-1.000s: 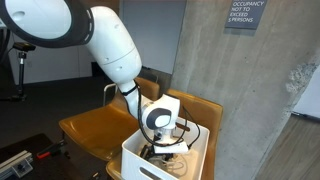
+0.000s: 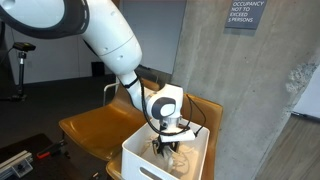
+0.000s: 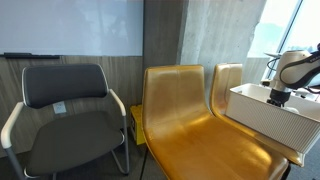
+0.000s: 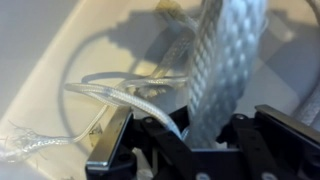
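My gripper (image 2: 169, 147) is low inside the white box (image 2: 138, 163), over the pale rope at its bottom. In the wrist view a thick white braided rope (image 4: 225, 65) rises close to the camera and runs down to the gripper's middle. A thinner white cord (image 4: 125, 97) loops across from the left to the same place. My gripper's fingers are shut; the rope covers the fingertips, so whether any strand is pinched between them cannot be told. A frayed cord end (image 4: 25, 143) lies at the left on the box floor.
The box rests on the seat of a golden-brown chair, its walls standing around the gripper. A concrete wall (image 2: 245, 80) rises behind. A dark grey chair (image 3: 70, 110) stands apart from the box.
Compared with a second ago, the arm's lower end has shifted slightly right in the box and turned. Pale rope now shows below the gripper, differently arranged.
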